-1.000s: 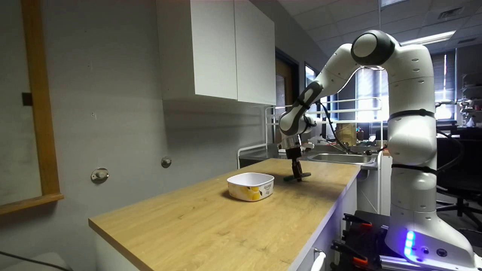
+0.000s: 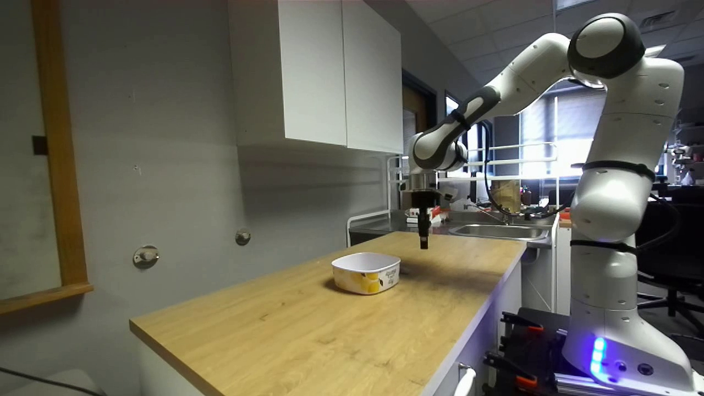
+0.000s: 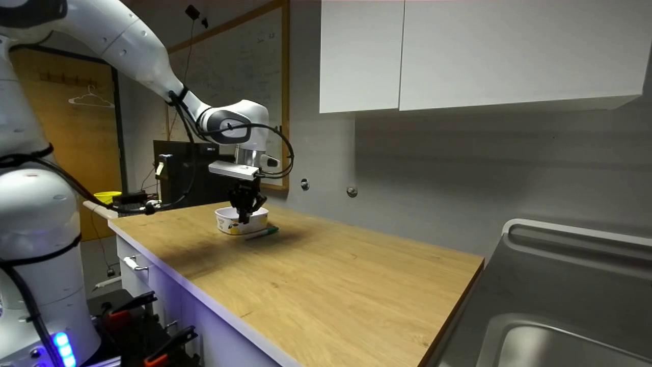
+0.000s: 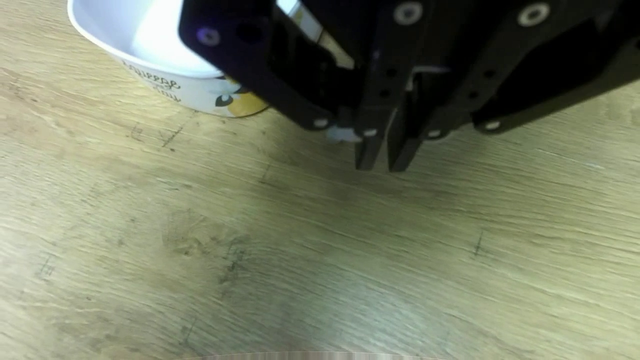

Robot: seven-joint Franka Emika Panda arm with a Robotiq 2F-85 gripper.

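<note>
A white bowl with yellow lemons (image 2: 366,277) stands upright on the wooden counter; part of it shows at the upper left of the wrist view. Along its side lies a marker with a green end (image 3: 264,233), seen in exterior view 2. In exterior view 1 the bowl mostly hides that spot. My gripper points down above the counter beside the bowl. A narrow gap separates its fingertips, and nothing shows between them. Behind the fingers a small pale blue-white patch is partly covered; I cannot tell what it is.
The counter (image 3: 342,269) is bare apart from the bowl and marker. White cabinets (image 2: 317,72) hang on the wall above it. A metal sink (image 2: 501,231) adjoins its far end in exterior view 1.
The gripper was lower, tilted, with a dark greenish stick-like thing at its fingertips. Now it is higher and upright, without that thing at its tips. The bowl has not moved.
</note>
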